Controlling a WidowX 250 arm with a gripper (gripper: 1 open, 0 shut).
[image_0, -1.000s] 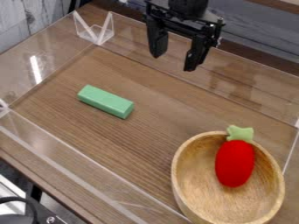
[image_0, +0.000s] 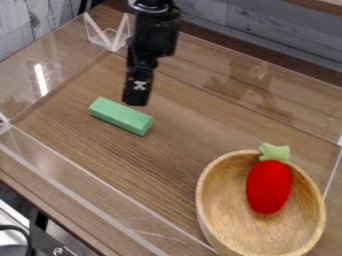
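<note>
My black gripper (image_0: 138, 91) hangs at the upper middle, above and just behind a green block (image_0: 122, 115) that lies on the wooden table. Its fingers point down and stand open, with nothing seen between them.
A wooden bowl (image_0: 230, 226) at the lower right holds a red object (image_0: 269, 188) with a pale green top (image_0: 274, 152). The middle and upper right of the table (image_0: 201, 120) are clear. A black cable lies at the lower left corner.
My gripper has moved left and forward from the upper right of the table toward the green block, turning about its wrist. The block, bowl and red object have not moved.
</note>
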